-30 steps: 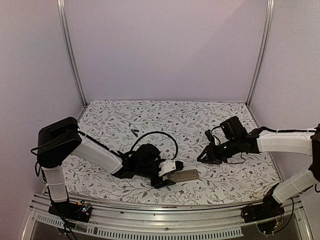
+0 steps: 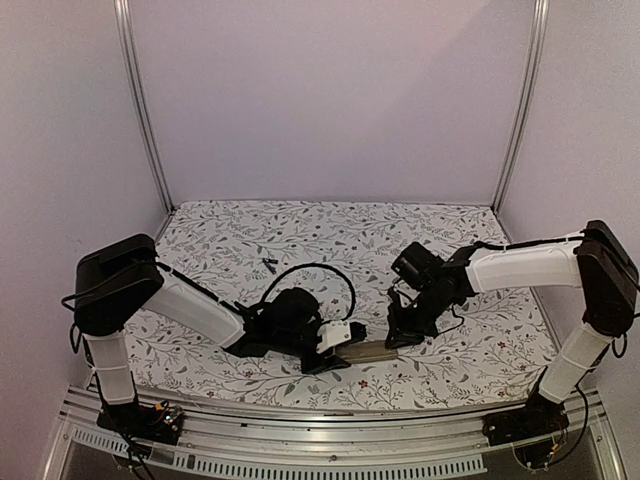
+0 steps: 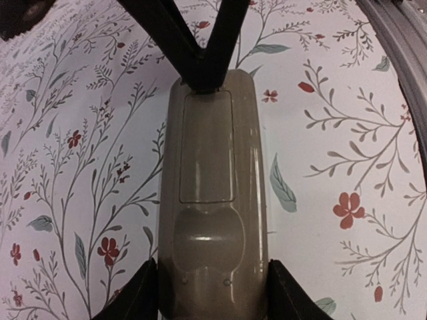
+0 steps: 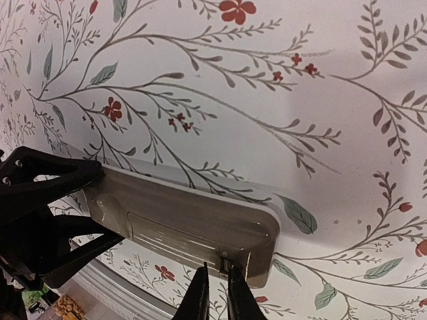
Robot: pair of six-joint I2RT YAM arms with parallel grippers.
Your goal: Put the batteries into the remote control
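A grey-brown remote control [image 2: 368, 352] lies on the table, back face up, with its rectangular battery cover [image 3: 208, 147] in place. My left gripper is shut on one end of the remote, a finger on each side. At the other end, my right gripper is at the cover's end edge, where a small dark notch [image 4: 225, 265] shows. Its fingertips are slightly apart, with a narrow gap between them. Two small dark items, perhaps the batteries [image 2: 270, 265], lie farther back on the table; they are too small to make out.
The floral-patterned tabletop [image 2: 300, 225] is otherwise clear at the back and on the right. A metal rail [image 2: 330, 425] runs along the front edge. A black cable [image 2: 340, 275] loops above the left gripper.
My right gripper has come left and toward the front, from beside the remote to over its free end. The left arm and the remote have stayed put.
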